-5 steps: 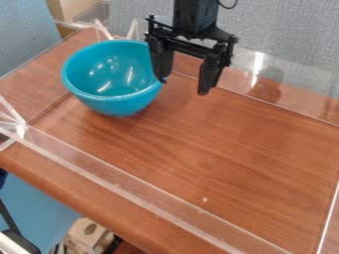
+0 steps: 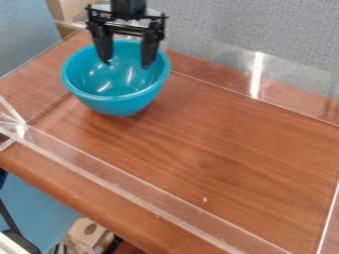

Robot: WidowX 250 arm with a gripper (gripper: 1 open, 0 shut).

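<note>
A teal bowl [image 2: 117, 91] sits at the back left of the wooden tabletop. The black gripper [image 2: 126, 48] is open above it, its two fingers spread over the bowl's opening, one toward the left side and one toward the right. Whether the fingertips touch the bowl cannot be told.
The wooden table [image 2: 212, 159] is bare across the middle and right. Clear low walls run along its edges, with a textured grey panel [image 2: 252, 35] behind. A small wooden block [image 2: 87, 238] lies beyond the front left edge.
The gripper has moved left, from beside the bowl's right rim to over the bowl. The bowl appears to stay in place.
</note>
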